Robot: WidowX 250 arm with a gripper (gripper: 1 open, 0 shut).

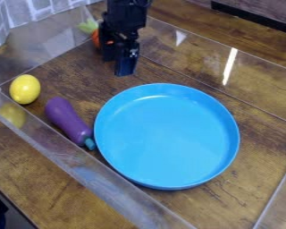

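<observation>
My black gripper [124, 57] hangs open at the top of the camera view, over the back of the wooden surface, above and behind a blue plate [167, 134]. An orange object [96, 39] with green [88, 27] beside it is partly hidden behind the gripper. A yellow oval object [25, 89] lies at the left. A purple eggplant-like object [67, 120] lies just left of the plate, close to its rim.
Clear plastic walls edge the area at the left and front left. The wooden surface [241, 89] to the right and behind the plate is bare.
</observation>
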